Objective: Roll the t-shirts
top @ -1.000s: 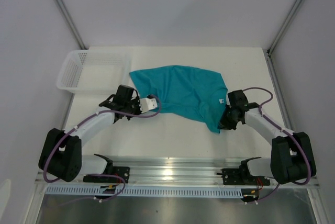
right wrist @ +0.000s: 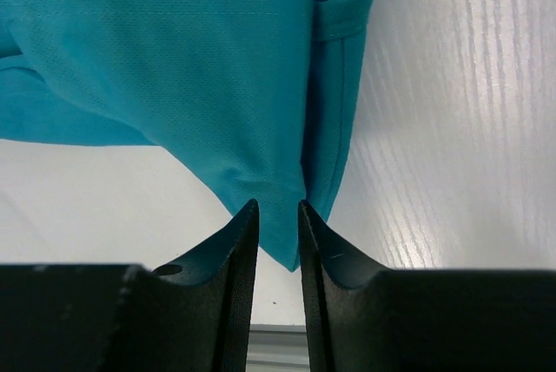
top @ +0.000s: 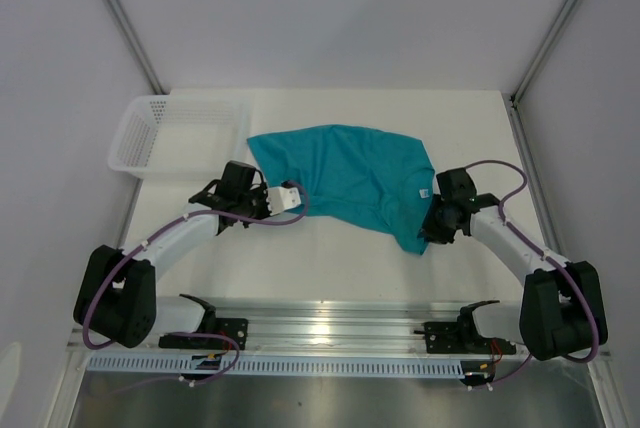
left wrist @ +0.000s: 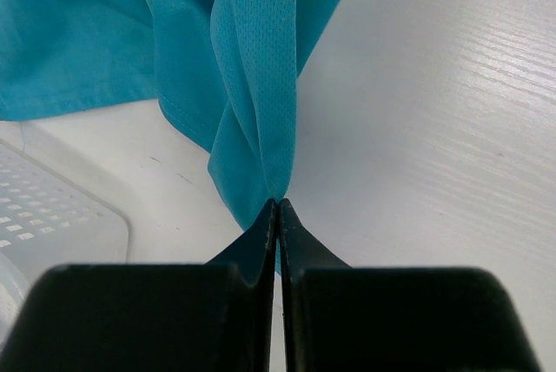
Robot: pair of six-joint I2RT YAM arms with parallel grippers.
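Note:
A teal t-shirt (top: pixel 350 163) lies spread across the white table, with folds along its near side. In the left wrist view, my left gripper is shut on a raised, narrow fold of the shirt's near left corner. The right wrist view has my right gripper open, its fingertips apart over the near right corner of the shirt (right wrist: pixel 208 85). Cloth shows in the gap, and whether either finger touches it cannot be told. A layered edge of the shirt runs up past the right finger (right wrist: pixel 314 255).
A white perforated basket (top: pixel 180 138) stands at the back left, close to the shirt's left edge and my left arm. Bare table (top: pixel 310 263) lies in front of the shirt, and a metal rail runs along the front edge.
The right gripper has shifted slightly right. The shirt's near right corner sits slightly further right than about a second ago. The left arm has stayed still.

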